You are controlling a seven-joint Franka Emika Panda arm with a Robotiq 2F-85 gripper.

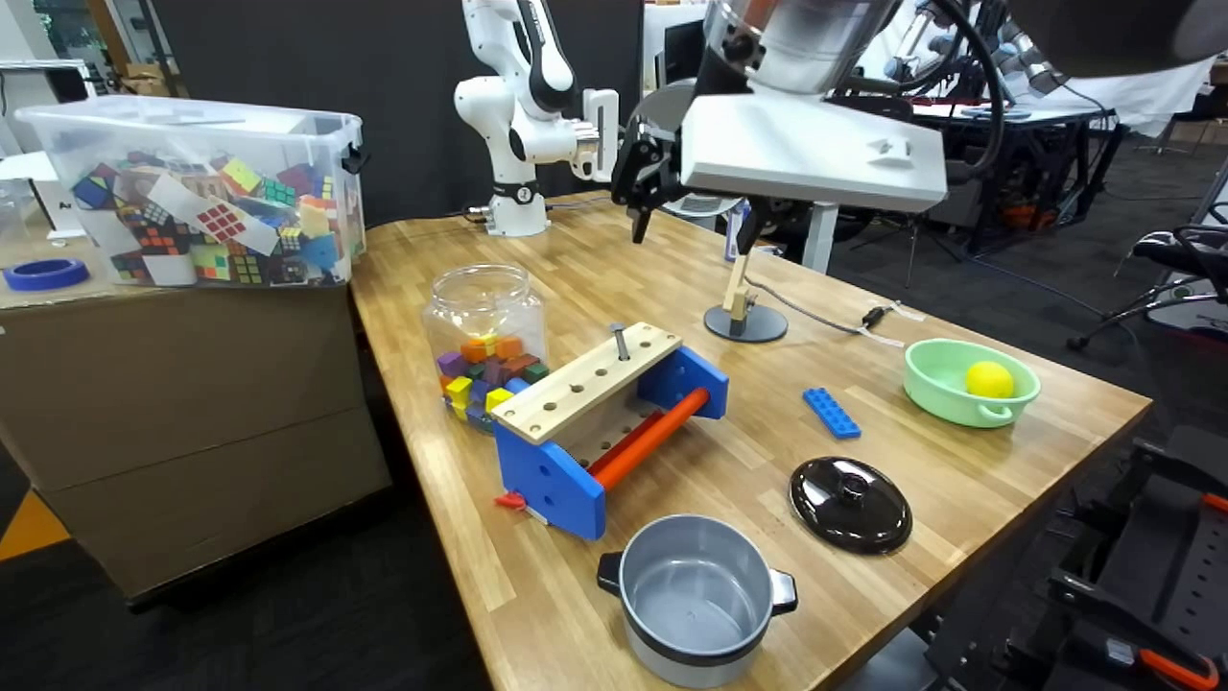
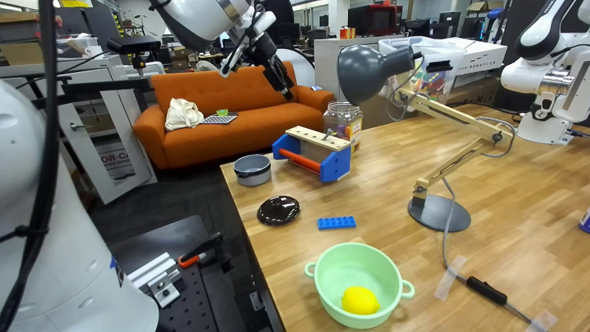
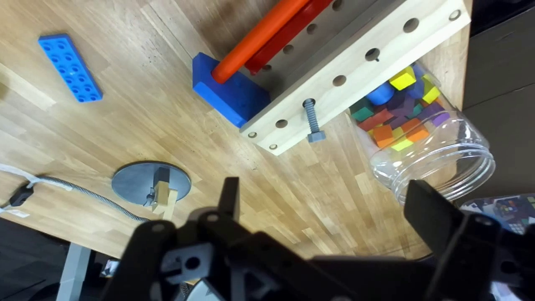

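Note:
My gripper is open high above the table, with only bare wood visible between its fingers. In exterior view 1 the gripper hangs beyond the toy workbench. That workbench has a pale wooden top, blue end plates and an orange rod. A grey bolt stands tilted in one of the top's holes. Next to the workbench is a clear jar of coloured blocks. A grey pot stands uncovered near the table's edge, its black lid lying apart from it. A blue brick rests flat on the table.
A green bowl with a yellow lemon-like thing stands near the table's edge. The desk lamp reaches over the table. A second white arm stands at the far end. Bare tabletop lies between the workbench and the lamp.

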